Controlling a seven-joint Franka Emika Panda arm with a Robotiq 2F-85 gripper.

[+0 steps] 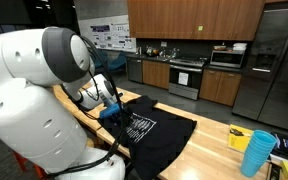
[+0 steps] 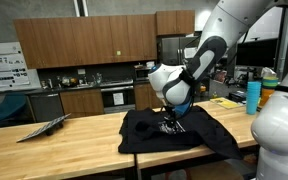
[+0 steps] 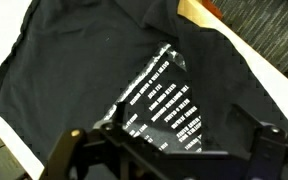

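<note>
A black cloth, seemingly a garment, lies spread over the table with some folds. White printed lines of text show on its middle. In the wrist view my gripper is open above the printed part, its fingers apart at the lower edge and nothing held between them. In exterior view 2 the gripper is low over the dark cloth; its exact height above the cloth cannot be told. My own arm partly hides the cloth in exterior view 1.
A blue cup-like container stands at the right of the table, with a yellow item beside it. Wooden table with a dark flat object on it lies left of the cloth in exterior view 2. Kitchen cabinets and a fridge stand well behind.
</note>
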